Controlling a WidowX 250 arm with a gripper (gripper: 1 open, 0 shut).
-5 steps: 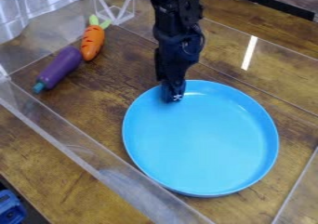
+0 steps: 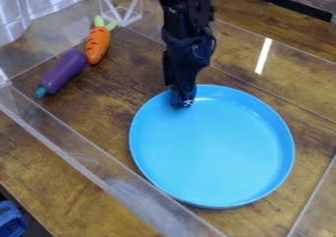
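Observation:
My black gripper (image 2: pixel 184 91) reaches down from the top centre to the upper rim of a round blue plate (image 2: pixel 210 148), its tip over or at that rim. Whether its fingers are open or shut, or have anything between them, is too dark to tell. A purple toy eggplant (image 2: pixel 62 72) and an orange toy carrot (image 2: pixel 97 44) lie on the wooden table to the left of the gripper.
The wooden table (image 2: pixel 73 143) is bare at the lower left and at the upper right. A clear wall runs diagonally along the left side. A small blue object (image 2: pixel 11 221) is at the bottom left corner.

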